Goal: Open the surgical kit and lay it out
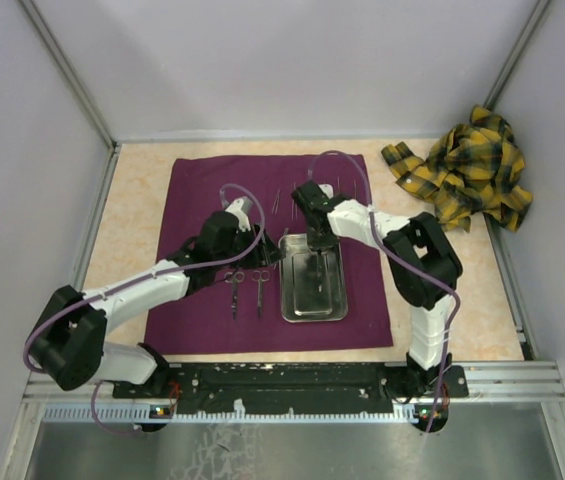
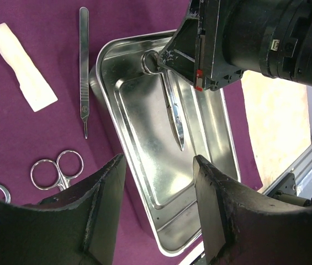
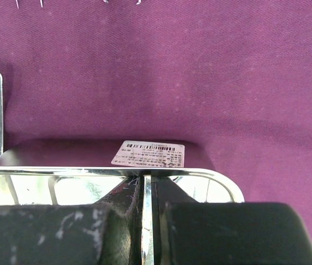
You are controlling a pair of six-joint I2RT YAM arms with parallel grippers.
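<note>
The steel tray (image 1: 302, 307) rests on the purple cloth (image 1: 212, 335). In the left wrist view a steel instrument with a finger ring (image 2: 178, 126) lies in the tray under my right gripper (image 1: 318, 244), which is shut at the tray's far rim; whether it touches the instrument I cannot tell. My left gripper (image 1: 262, 256) is open left of the tray, nothing between its fingers. A scalpel handle (image 2: 84, 66), scissors (image 2: 62, 182) and white packets (image 2: 26, 66) lie on the cloth left of the tray.
A yellow-black plaid cloth (image 1: 472, 165) is heaped at the back right. Thin instruments lie along the back of the purple cloth. The front left of the cloth and the bare table at right are clear.
</note>
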